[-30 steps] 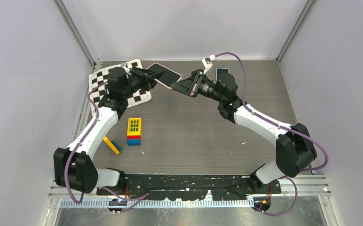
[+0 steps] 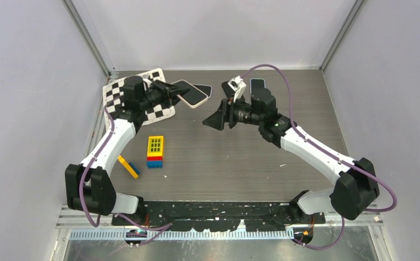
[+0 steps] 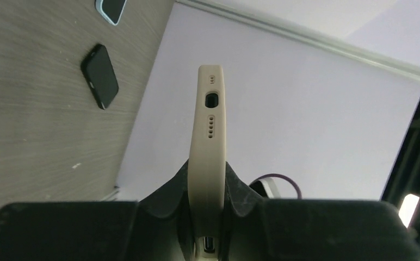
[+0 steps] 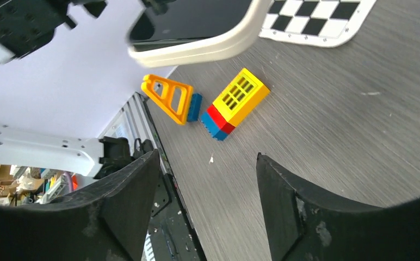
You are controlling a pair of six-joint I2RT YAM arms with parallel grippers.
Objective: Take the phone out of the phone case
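Observation:
A cream-edged phone case is held up off the table by my left gripper, which is shut on it. The dark phone screen shows within the case's rim. Seen edge-on in the left wrist view, the case stands between the dark fingers, its slot and small holes facing the camera. Much of its gripped side is hidden. My right gripper is open, to the right of the case and apart from it. Only table shows between its fingertips in the right wrist view.
A dark phone and a light-edged phone lie on the table. Another phone lies partly behind the held case. A checkered board and toy bricks are at left. The middle and front right are clear.
One second ago my right gripper was at the case's near corner. It has drawn off down and right. The held case has tipped, its screen facing up more.

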